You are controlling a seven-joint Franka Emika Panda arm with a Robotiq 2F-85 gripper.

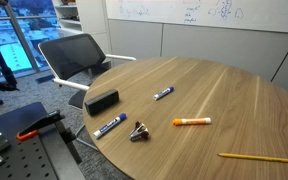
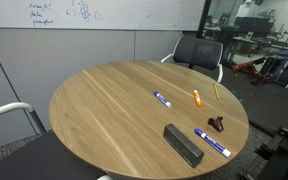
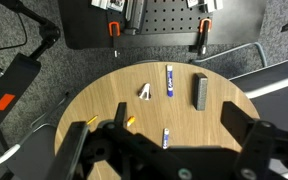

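My gripper is high over the round wooden table, its black fingers spread wide with nothing between them. In neither exterior view does it show. On the table lie a black eraser, a blue-and-white marker near the edge and a second blue marker farther in. A dark metallic clip-like object rests close to the near marker. The orange marker and the yellow pencil lie apart from the others. In the wrist view, the eraser appears upper right of the gap between my fingers.
A dark perforated bench with tools runs alongside the table, a gap of floor between them. An office chair stands at the table's edge. The whiteboard is behind. Much of the tabletop is bare.
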